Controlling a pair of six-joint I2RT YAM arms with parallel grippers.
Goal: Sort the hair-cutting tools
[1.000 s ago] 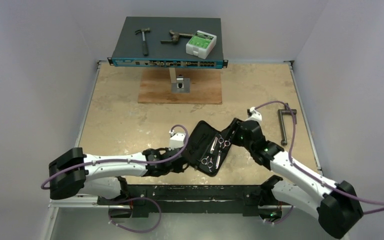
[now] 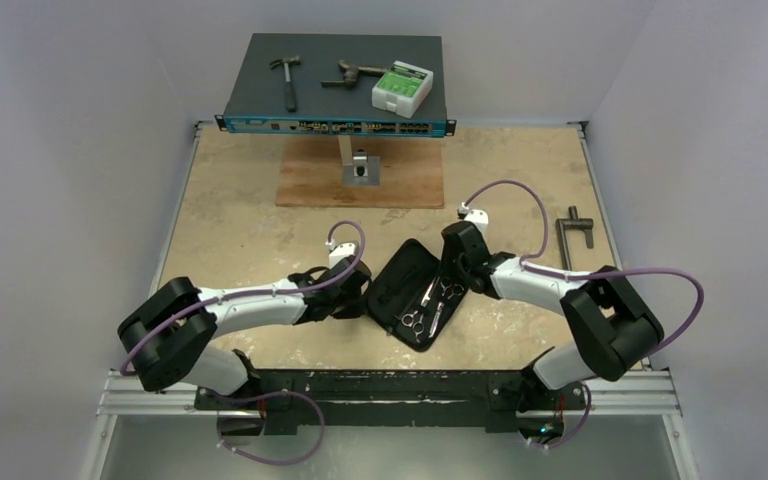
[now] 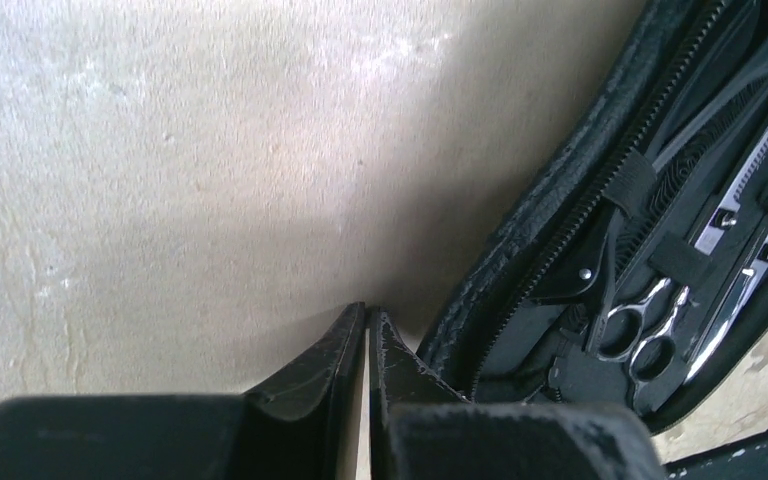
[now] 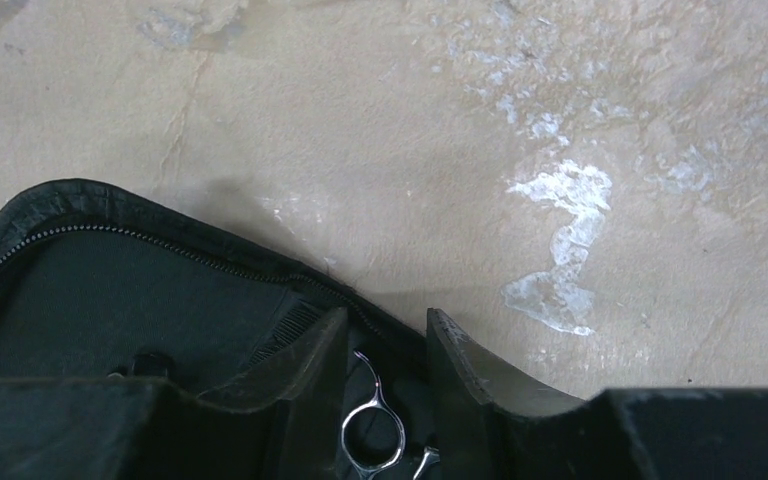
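An unzipped black case (image 2: pixel 393 275) lies flat on the table, set at a slant. Several silver scissors (image 2: pixel 414 322) and other cutting tools sit in its loops, with scissor finger rings (image 3: pixel 652 358) showing in the left wrist view. Beside the case's left edge, my left gripper is shut, nothing between its fingertips. My right gripper stands part open over the case's far right edge, its fingers either side of the zip edge. One scissor ring (image 4: pixel 373 437) appears below, between those fingers; whether they touch anything is hard to tell.
A dark metal tool (image 2: pixel 563 240) lies at the table's right side. At the back, a raised rack unit (image 2: pixel 310 75) carries a hammer (image 2: pixel 289 84), a second tool (image 2: pixel 351 74) and a white-green box (image 2: pixel 402 90). Bare table lies left of and behind the case.
My right gripper has moved left and slightly back, onto the case's far right edge. My left gripper has shifted back and a little left along the case. The case has hardly moved.
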